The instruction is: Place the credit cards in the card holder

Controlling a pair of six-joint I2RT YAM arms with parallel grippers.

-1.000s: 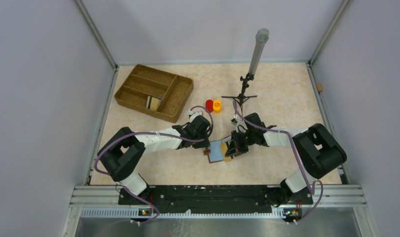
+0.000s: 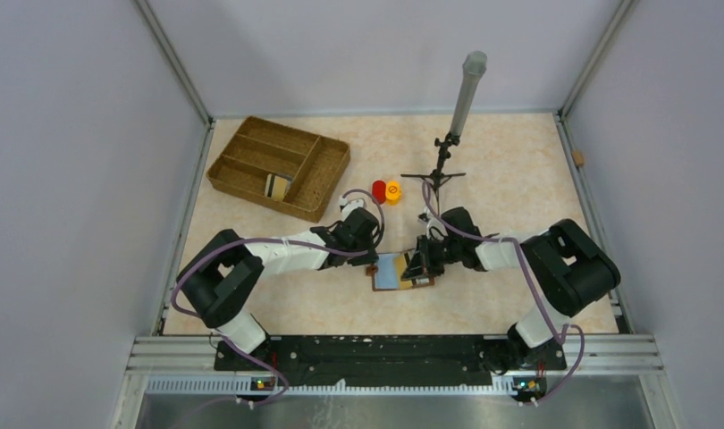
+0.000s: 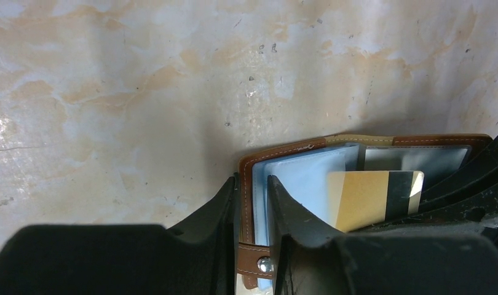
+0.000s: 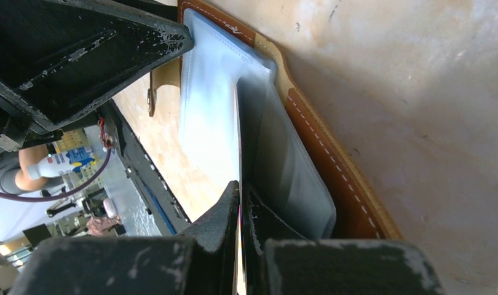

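Observation:
The open brown card holder (image 2: 374,287) lies flat at the table's front middle, with pale blue clear sleeves (image 3: 302,190). My left gripper is shut on the holder's left edge, near its strap and snap. A gold credit card with a black stripe (image 3: 360,196) lies over the sleeves. In the right wrist view the card (image 4: 239,141) appears edge-on, running between the fingertips of my right gripper, which is shut on it. Its leading edge is at a sleeve; how far it is inside, I cannot tell.
A brown divided tray (image 2: 235,183) at the back left holds a gold-and-black card (image 2: 277,187). Red (image 2: 379,191) and yellow (image 2: 393,192) round items sit behind the holder, beside a stand with a grey cylinder (image 2: 467,94). Right rear table is clear.
The holder has turned slightly straighter and shifted a little to the left. My right gripper and the card have moved slightly left with it. The left arm has barely moved.

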